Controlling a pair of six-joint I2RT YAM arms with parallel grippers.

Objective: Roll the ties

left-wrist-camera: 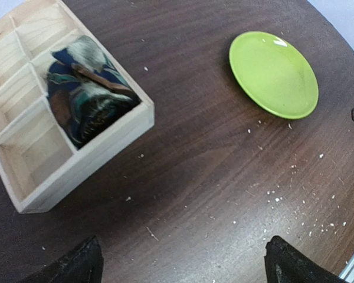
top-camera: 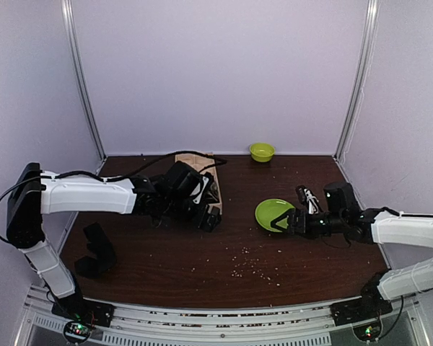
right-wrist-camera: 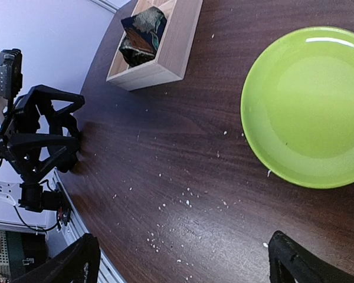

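A tie (left-wrist-camera: 85,88), dark blue with green, brown and pale patterning, lies bunched in one side of the divided wooden box (left-wrist-camera: 115,132). In the right wrist view the same tie (right-wrist-camera: 143,35) shows in the box's near part, while in the top view my left arm covers much of the box. My left gripper is open above the bare table, its fingers wide apart and nothing between them. Over by the green plate, my right gripper also stands open and empty.
The green plate (top-camera: 270,210) is bare. A yellow-green bowl (top-camera: 261,152) sits at the back edge. At the left lies a black object (top-camera: 95,251), its kind unclear. Small pale crumbs (top-camera: 249,265) are scattered on the front middle; otherwise the table's front is free.
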